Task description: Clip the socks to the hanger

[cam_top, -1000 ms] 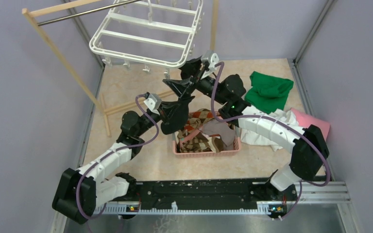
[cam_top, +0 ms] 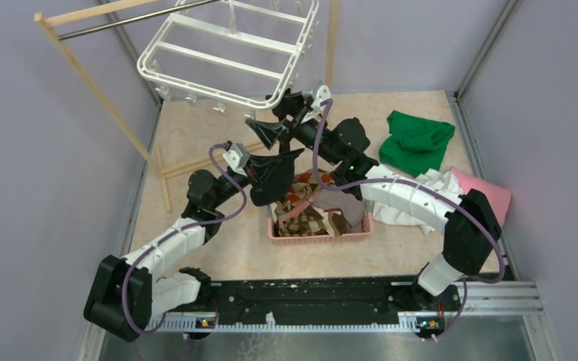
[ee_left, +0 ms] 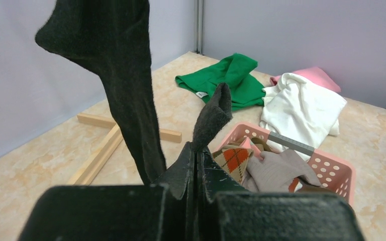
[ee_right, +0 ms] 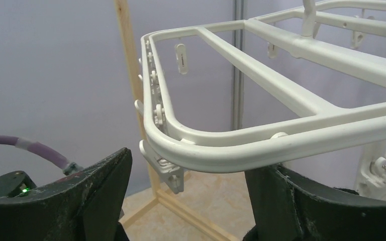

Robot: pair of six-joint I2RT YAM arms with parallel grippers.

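Note:
A dark sock (ee_left: 211,118) is pinched in my left gripper, which is shut, and a fold of it sticks up past the fingertips. From above, dark cloth (cam_top: 275,184) hangs below that gripper. More dark cloth (ee_left: 125,75) runs down at the upper left of the left wrist view and passes behind the fingers; whether it is a second sock is hard to tell. My right gripper stands open, its fingers on either side of the white hanger's (ee_right: 221,155) near corner. A white clip (ee_right: 173,176) hangs at that corner, between the fingers and touching neither.
A pink basket (cam_top: 320,238) of patterned and grey socks stands below the arms. Green cloth (cam_top: 418,143), white cloth (cam_top: 421,199) and a pink cloth (cam_top: 489,194) lie at the right. A wooden frame (cam_top: 98,94) stands at the left. The front table area is clear.
Over the last second my right gripper has moved slightly left, and the hanger's near corner has shifted a little with it. The left gripper and its sock have hardly moved.

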